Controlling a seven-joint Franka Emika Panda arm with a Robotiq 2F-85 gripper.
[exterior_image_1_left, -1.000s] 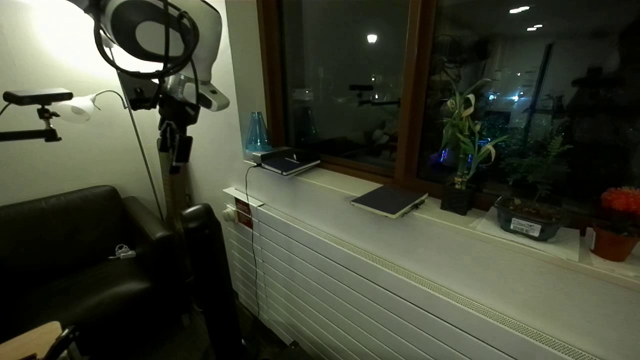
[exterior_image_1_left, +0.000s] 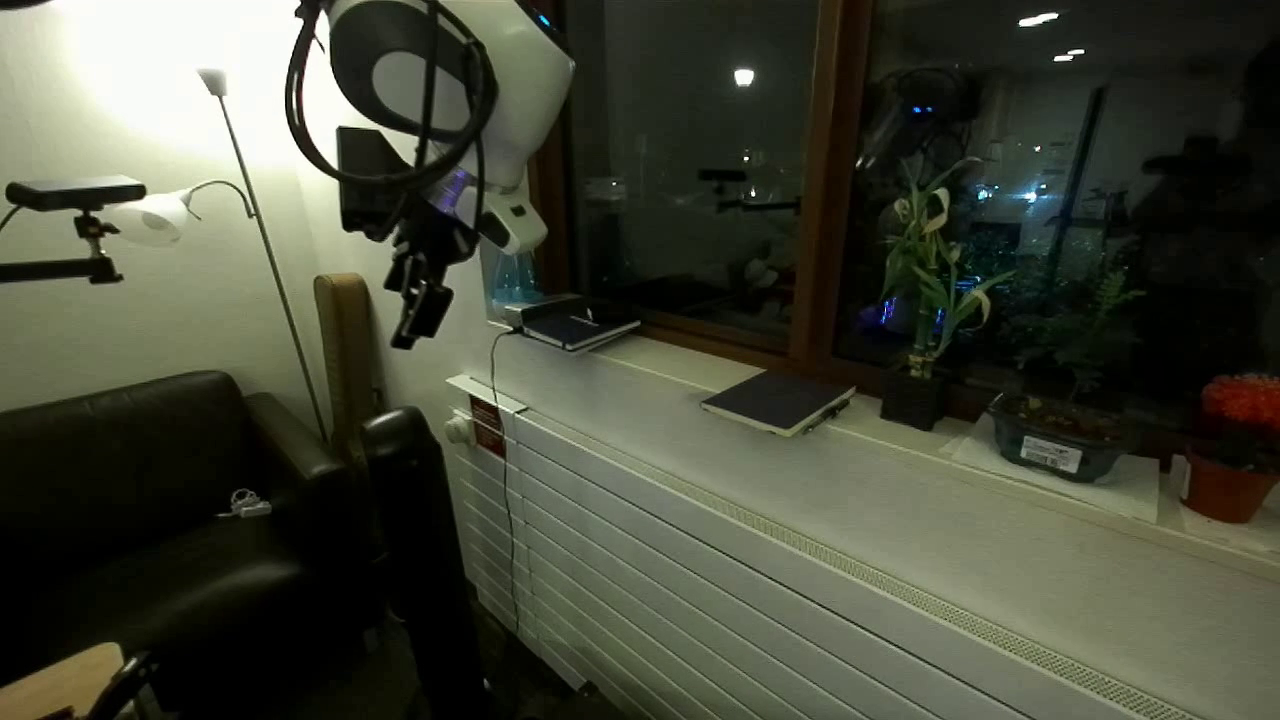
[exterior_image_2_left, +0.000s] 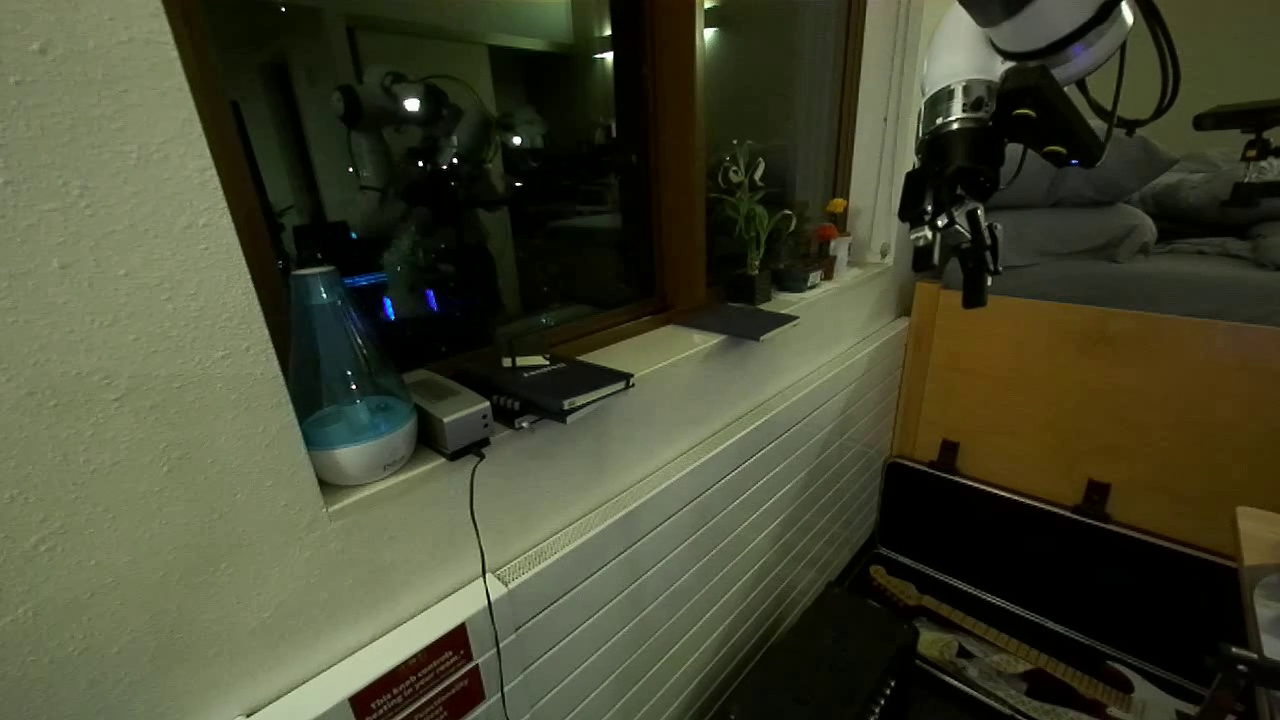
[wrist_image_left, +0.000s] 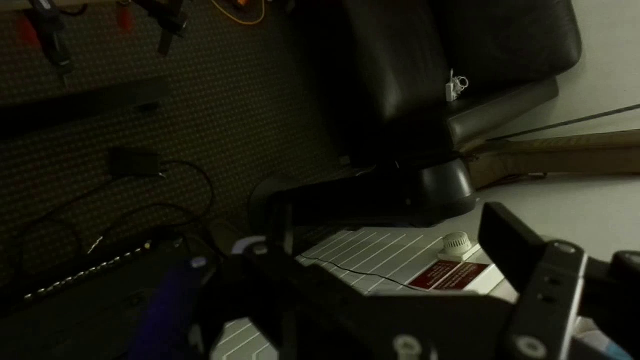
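Observation:
High beside the window, my gripper (exterior_image_2_left: 950, 276) hangs in the air, away from the sill, its fingers apart. In the wrist view one dark finger pad (wrist_image_left: 510, 243) stands at the right, well away from the other side, with nothing visible between. A dark notebook (exterior_image_1_left: 777, 402) lies flat midway along the white windowsill (exterior_image_1_left: 672, 396). Toward the sill's near end in exterior view 2 another black notebook (exterior_image_2_left: 561, 382) rests on a small stack. Beside it are a grey box (exterior_image_2_left: 449, 410) and a blue-and-white humidifier (exterior_image_2_left: 357, 438).
Potted plants (exterior_image_1_left: 918, 396) line the sill's far side against the window. A thin cable (exterior_image_1_left: 505, 480) hangs down the radiator (exterior_image_1_left: 624, 528). Below the arm stands a tall black case (exterior_image_1_left: 420, 540), near the dark sofa (exterior_image_1_left: 132, 480). Bare sill separates the two notebooks.
In exterior view 1 the arm and gripper have swung to the right, closer to the window. The gripper is now tilted and partly covers the humidifier. The sill's objects have stayed put.

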